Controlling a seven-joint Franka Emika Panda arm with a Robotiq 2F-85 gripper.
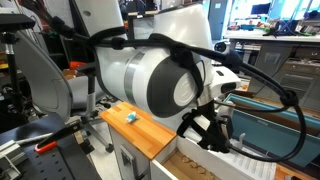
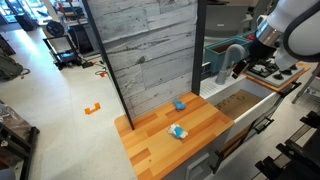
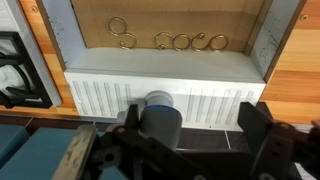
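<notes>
In the wrist view my gripper is open, its dark fingers wide apart. A rounded grey-topped piece rises between them, close to the left finger; whether they touch I cannot tell. It may be the pale curved faucet in the second exterior view. Beyond the fingers runs a white ribbed panel, and past it lies an open drawer with several metal rings on its wooden floor. From the side, the gripper hangs low over the panel, its fingertips partly hidden.
A stove with a black grate stands beside the drawer. Blue-white small items rest on the wooden counter. A teal basin lies behind the panel. The counter's middle is mostly clear.
</notes>
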